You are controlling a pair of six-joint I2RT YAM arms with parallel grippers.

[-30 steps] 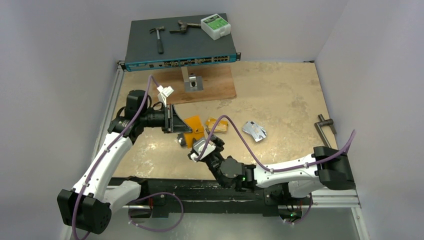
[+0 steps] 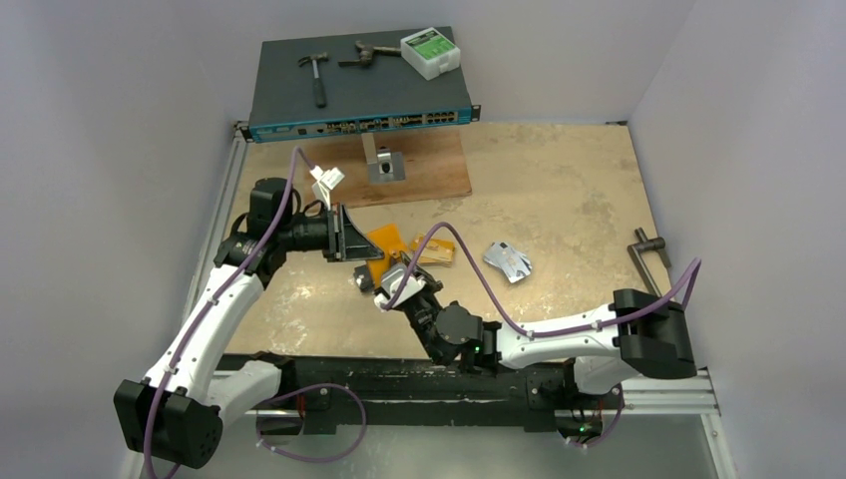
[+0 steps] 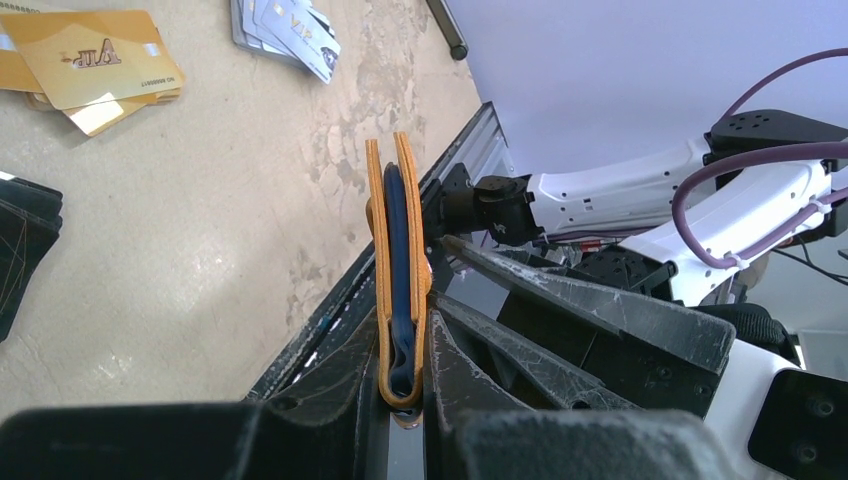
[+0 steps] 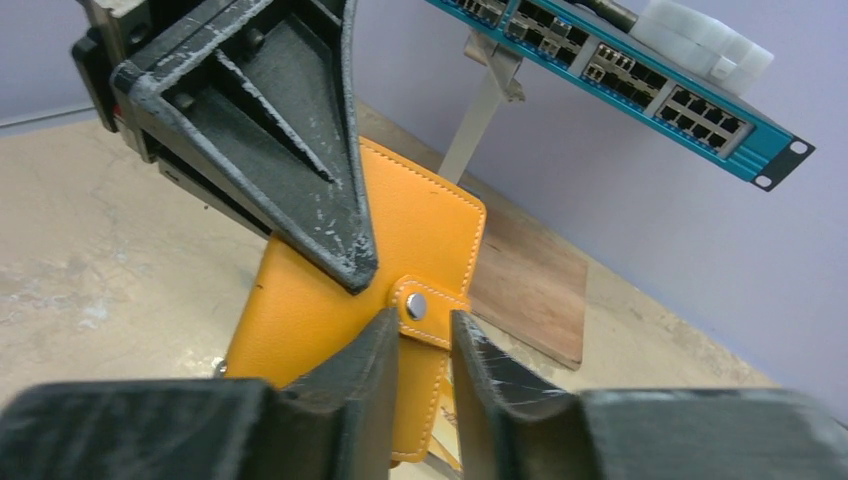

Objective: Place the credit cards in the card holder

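Observation:
My left gripper (image 2: 377, 253) is shut on the orange card holder (image 4: 310, 310), keeping it raised above the table. Edge-on in the left wrist view, the holder (image 3: 384, 260) shows two orange sides with dark blue lining between them. A strap with a silver snap (image 4: 416, 306) spans its side edge. The fingertips of my right gripper are parted at that strap, one on each side of it in the view; whether they touch it I cannot tell. Gold cards (image 3: 105, 60), silver cards (image 3: 290, 35) and black cards (image 3: 25, 225) lie in loose piles on the table.
A network switch (image 2: 349, 85) carrying hammers (image 2: 318, 80) and a white box (image 2: 431, 52) stands at the back, with a wooden board (image 2: 439, 165) below it. Dark metal tools (image 2: 646, 261) lie at the right edge. The right part of the tabletop (image 2: 569, 190) is clear except for the tools at its edge and the silver cards.
My right gripper has shifted left and its fingertips now overlap the holder's strap in the top view. My left arm is about still, still holding the holder.

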